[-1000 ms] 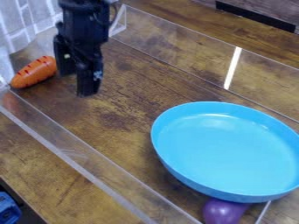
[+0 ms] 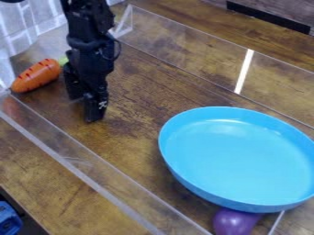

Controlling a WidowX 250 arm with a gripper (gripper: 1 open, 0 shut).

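Observation:
My black gripper (image 2: 88, 92) is lowered at the upper left, its open fingers down near the wooden surface. Just left of it lies an orange carrot (image 2: 35, 75). A small green piece (image 2: 64, 60) shows behind the arm, partly hidden.
A large blue plate (image 2: 236, 156) fills the lower right, with a purple object (image 2: 236, 221) beside its lower rim. Clear plastic edges border the wooden surface (image 2: 135, 165). The middle is free. A blue item (image 2: 6, 218) sits at the lower left corner.
My gripper has moved downward, closer to the surface beside the carrot. The plate and the other objects look unchanged.

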